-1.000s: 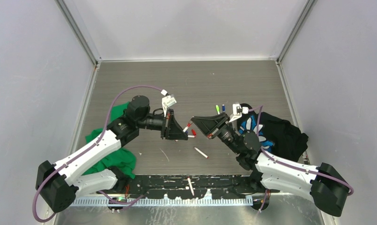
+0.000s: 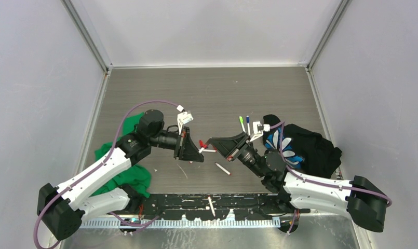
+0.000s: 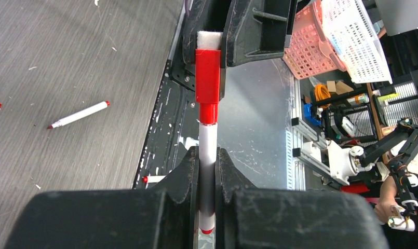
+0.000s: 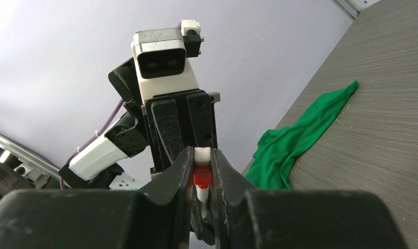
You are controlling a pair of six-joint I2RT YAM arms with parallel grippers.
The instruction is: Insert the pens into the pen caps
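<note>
A white pen with red ends (image 3: 207,171) is clamped upright in the left wrist view by my left gripper (image 2: 199,152). A red cap (image 3: 207,75) sits at its upper end, held by my right gripper (image 2: 209,142); pen and cap meet end to end in one line. Both grippers are shut on their pieces, facing each other over the middle of the floor. Loose white pens lie below and around them (image 2: 223,169), one on the black front strip (image 2: 211,206), with red caps near the middle.
A green cloth (image 2: 123,176) lies at the left and a black cloth with a blue flower (image 2: 315,153) at the right. Green and blue pens (image 2: 241,122) lie beside the black cloth. The back of the floor is clear.
Over the last second both grippers have moved slightly toward the front and leftward together, with pen and cap between them.
</note>
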